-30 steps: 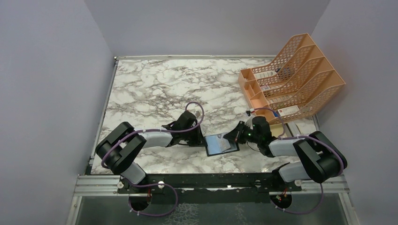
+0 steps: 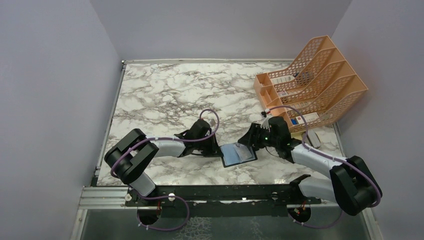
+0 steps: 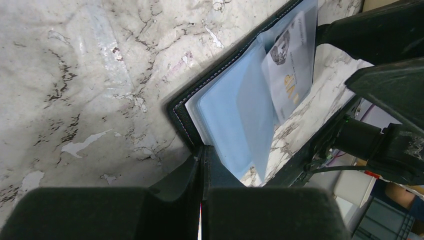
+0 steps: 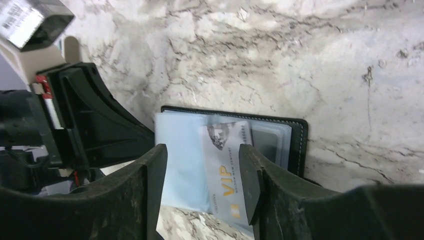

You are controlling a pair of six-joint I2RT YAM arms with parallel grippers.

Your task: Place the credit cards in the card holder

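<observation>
The card holder [image 2: 232, 155] lies open on the marble table, black-edged with pale blue sleeves. A silver VIP card lies on the sleeves, askew, not fully tucked in, as the left wrist view [image 3: 287, 65] also shows. My left gripper is shut at the holder's near corner, with no card between its fingers. My right gripper stands open above the card, a fingertip on either side of it in its own view; whether it touches the card is unclear.
An orange slotted organizer [image 2: 315, 85] with items in its compartments fills the back right. The marble table [image 2: 175, 90] is clear at the back and left.
My right gripper has risen slightly. The left arm is almost still.
</observation>
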